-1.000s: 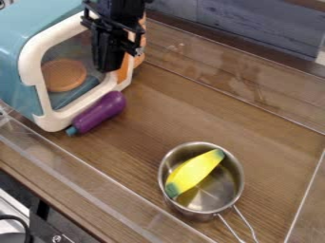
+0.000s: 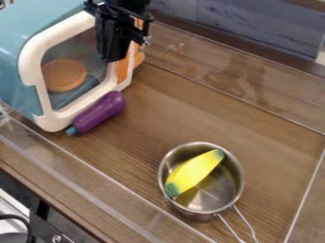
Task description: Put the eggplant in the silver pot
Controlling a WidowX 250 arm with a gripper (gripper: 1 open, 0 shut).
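A purple eggplant (image 2: 98, 112) with a teal tip lies on the table, close against the front of the blue and white box. The silver pot (image 2: 166, 175) stands at the lower right, and a yellow banana-like object (image 2: 195, 173) with green ends rests inside it. My black gripper (image 2: 118, 47) hangs at the top, in front of the box's opening and well above and behind the eggplant. Its fingers are dark and small here, and whether they are apart cannot be made out.
The light blue box (image 2: 57, 37) with a white frame fills the upper left, a round orange-brown thing (image 2: 64, 74) inside it. The pot's wire handle (image 2: 238, 226) points toward the lower right. Bare wooden table (image 2: 210, 109) lies between box and pot.
My gripper has shifted slightly upward and to the right. The eggplant, the pot and the yellow object have stayed where they were.
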